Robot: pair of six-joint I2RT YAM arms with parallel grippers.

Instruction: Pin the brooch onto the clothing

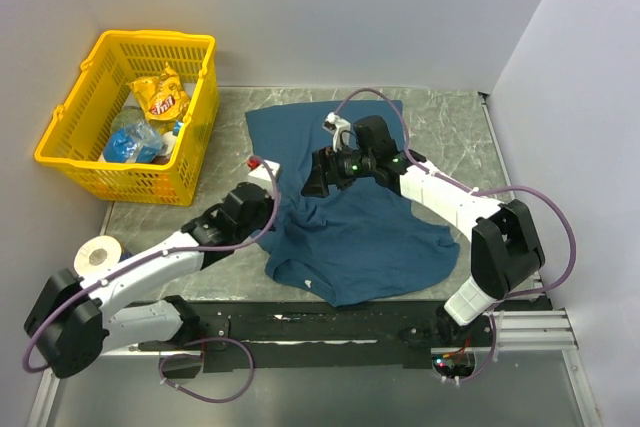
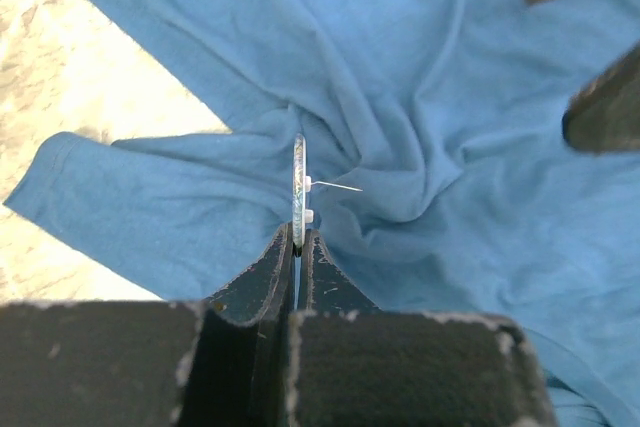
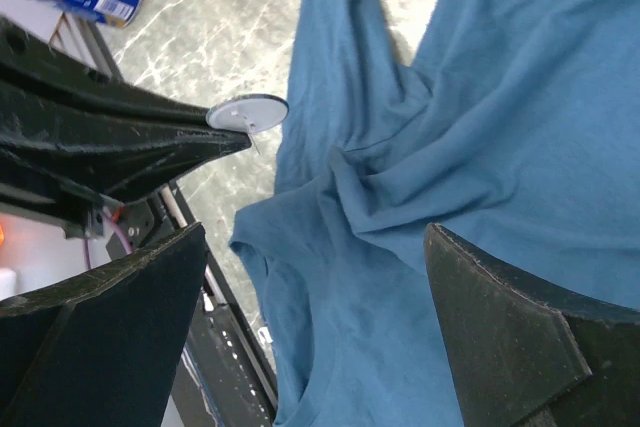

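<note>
A thin round brooch stands edge-on between the tips of my left gripper, which is shut on it. Its pin sticks out sideways, swung away from the back. In the right wrist view the brooch shows as a pale disc with the pin pointing down, above the cloth. My right gripper is open and empty, its two fingers wide apart over the clothing. The blue clothing lies spread on the table with wrinkles near its left side. No contact between brooch and cloth shows.
A yellow basket with snack bags stands at the back left. A paper-topped roll or can is at the left edge. Bare marble tabletop shows at the right. The two grippers are close together.
</note>
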